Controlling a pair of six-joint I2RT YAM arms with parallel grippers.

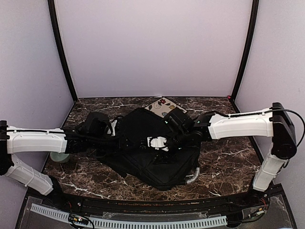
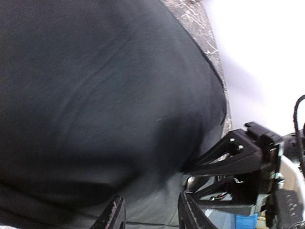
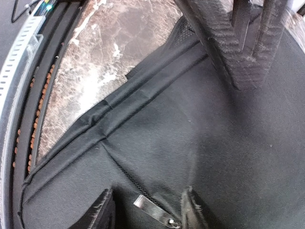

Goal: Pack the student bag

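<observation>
The black bag (image 1: 164, 174) lies flat in the middle of the marble-patterned table, partly covered by both arms in the top view. My left gripper hovers over the bag's dark cloth with its fingers apart and nothing between them. In the right wrist view, a silver zipper pull (image 3: 153, 210) sits on the bag's zip line. My right gripper stands part open, one finger on each side of that pull. Contact between the right fingers and the pull cannot be made out. The zip runs up from it towards the bag's seam.
A cream floral piece (image 1: 163, 106) lies behind the bag. At the left, a pale green bowl (image 1: 59, 157) is partly hidden by the left arm. The two grippers are close together over the bag. Bare table (image 1: 228, 167) shows at the right.
</observation>
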